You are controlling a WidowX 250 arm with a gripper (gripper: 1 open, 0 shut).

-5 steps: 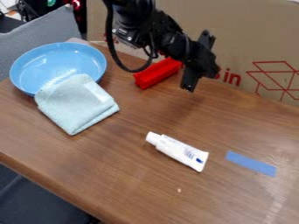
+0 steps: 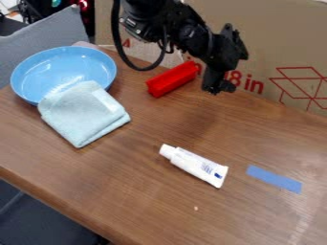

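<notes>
My black gripper (image 2: 220, 80) hangs at the top centre, over the back edge of the wooden table, just right of a red block. Its fingers point down and stand open, with nothing visible between them. A white tube (image 2: 194, 165) lies at the front middle, and a folded pale cloth (image 2: 83, 115) lies at the left in front of a blue plate (image 2: 61, 67).
A cardboard box (image 2: 288, 53) stands along the back. A strip of blue tape (image 2: 273, 179) is stuck on the table at the right. The middle and right of the table (image 2: 205, 124) are mostly bare.
My gripper has shifted a little upward and to the right, uncovering more of the red block. The objects on the table have not moved.
</notes>
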